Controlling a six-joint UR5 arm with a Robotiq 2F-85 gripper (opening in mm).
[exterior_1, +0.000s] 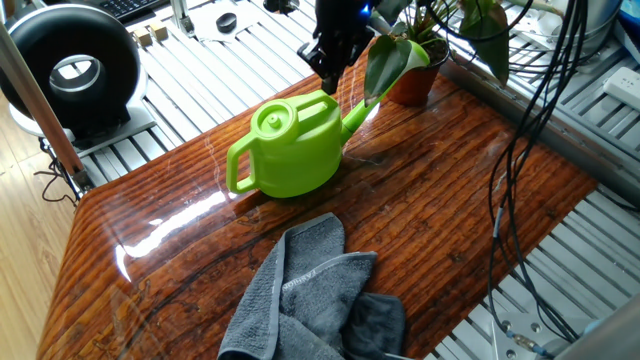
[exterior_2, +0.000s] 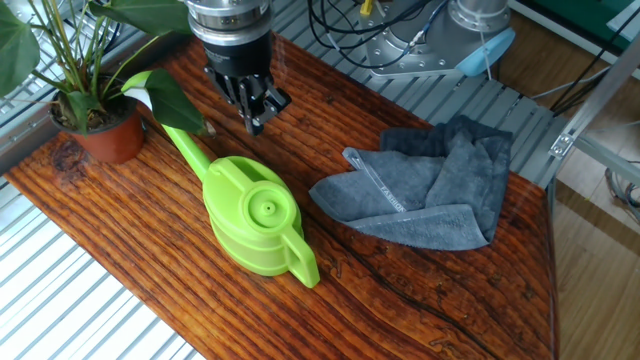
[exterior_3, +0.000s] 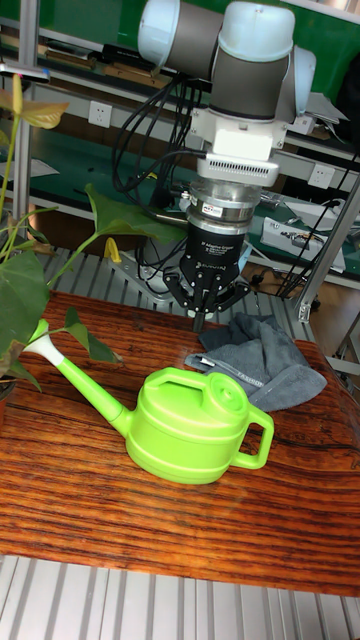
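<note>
A bright green watering can (exterior_1: 295, 150) stands upright on the brown wooden table, its spout reaching towards the potted plant (exterior_2: 110, 130). In exterior view 2 its handle (exterior_2: 301, 258) points away from the plant. My black gripper (exterior_3: 199, 322) hangs above the table, pointing down, apart from the can. From exterior view 3 it appears behind the can and in front of the towel. Its fingertips come together, and nothing shows between them. The rumpled grey towel (exterior_2: 425, 185) lies on the table, to the right of my gripper in exterior view 2.
Leaves of the plant overhang the spout tip (exterior_3: 45, 348). Black cables (exterior_1: 515, 170) hang at the right of exterior view 1. Slatted metal surfaces (exterior_3: 160, 603) border the wooden table (exterior_1: 450, 210). Bare wood lies around the can's handle side.
</note>
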